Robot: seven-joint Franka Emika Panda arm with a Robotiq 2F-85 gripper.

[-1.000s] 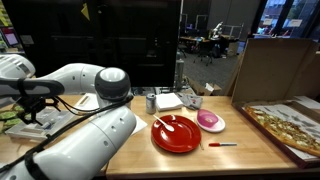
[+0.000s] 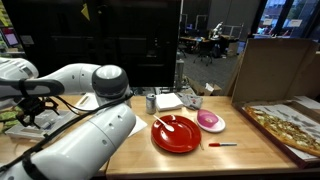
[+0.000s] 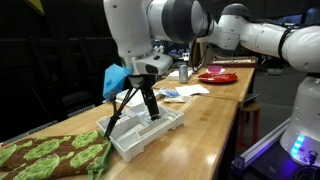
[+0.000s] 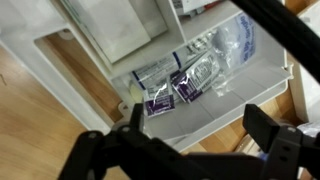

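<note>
A white compartmented tray point(image 3: 128, 146) stands on the wooden table, with my gripper point(image 3: 146, 103) above it. In the wrist view, small silver-and-purple packets point(image 4: 197, 76) and clear plastic wrappers point(image 4: 236, 38) lie in one long compartment. A pale flat box point(image 4: 112, 27) fills the neighbouring compartment. My gripper is open over the packets' side of the tray, its dark fingers wide apart, nothing visible between them. From exterior view 1, the arm hides part of the tray point(image 2: 28, 131).
A patterned green-and-brown cloth point(image 3: 55, 158) lies beside the tray. Farther along the table are a red plate point(image 2: 176, 134), a pink bowl point(image 2: 207, 117), a metal can point(image 2: 151, 104) and a red marker point(image 2: 223, 145). A pizza box point(image 2: 262, 75) stands open. Bare wood lies in front of the plate.
At the left edge of exterior view 1, the gripper end of the arm has shifted slightly over the tray. The objects on the table look unmoved.
</note>
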